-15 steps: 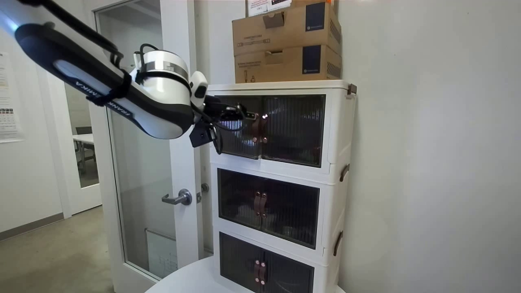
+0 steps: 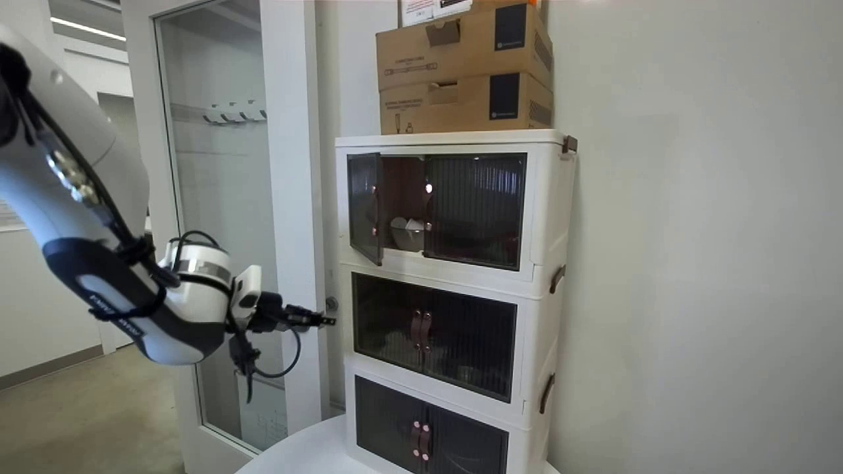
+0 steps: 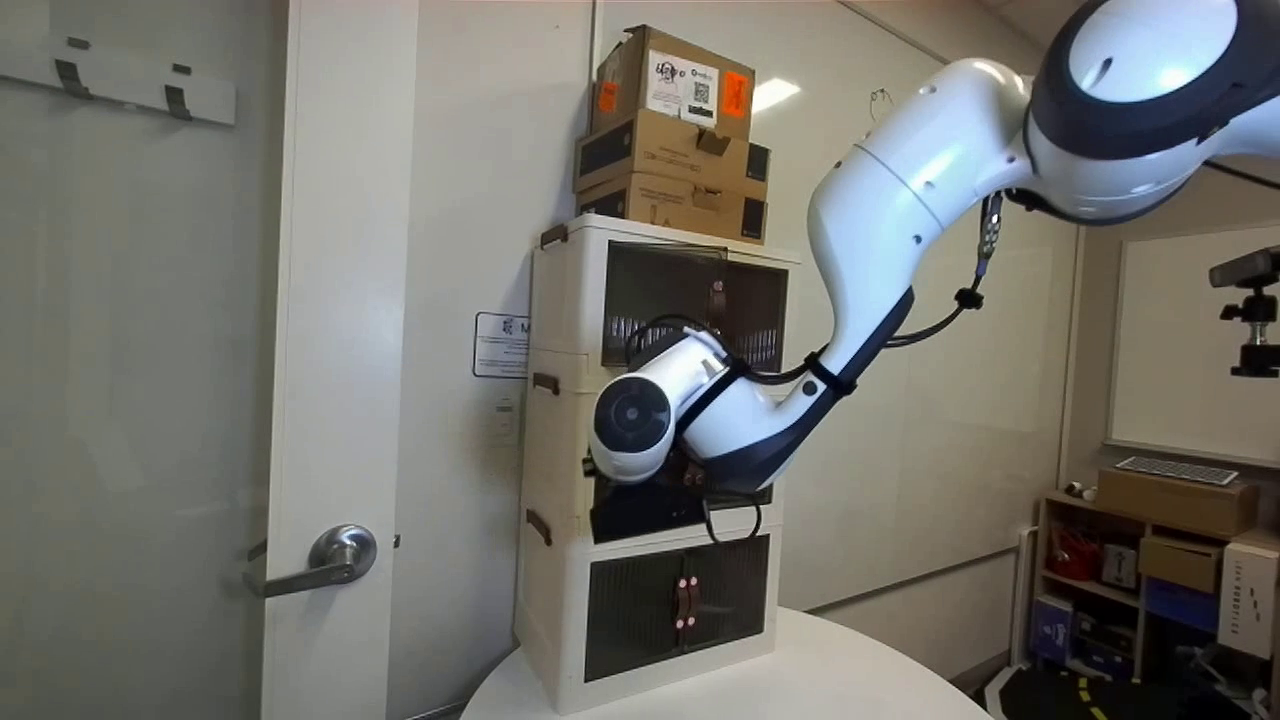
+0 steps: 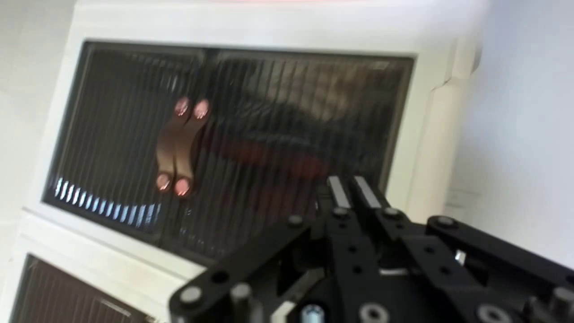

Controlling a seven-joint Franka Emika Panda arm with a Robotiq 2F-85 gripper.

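A white three-tier cabinet [image 2: 541, 253] with dark ribbed doors stands on a round white table. Its top left door [image 2: 363, 207] is swung partly outward, while the top right door [image 2: 475, 209] is shut. Through the gap a pale bowl-like item [image 2: 407, 234] shows inside. My gripper [image 2: 332, 320] hangs in front of the cabinet's left side, level with the middle tier and apart from it. In the wrist view, my fingers [image 4: 339, 193] stand close together, a narrow empty gap between them. Beyond them are brown paired handles [image 4: 176, 145] on shut doors; which tier is unclear.
Cardboard boxes [image 2: 462, 79] are stacked on the cabinet. To its left is a glass-panelled door with a lever handle [image 3: 321, 560]. Bare tabletop [image 3: 828, 672] extends in front of the cabinet, and a wall rises close behind it.
My gripper has moved down and left, away from the top handles. The top left door stands wider open than before, exposing the compartment's inside.
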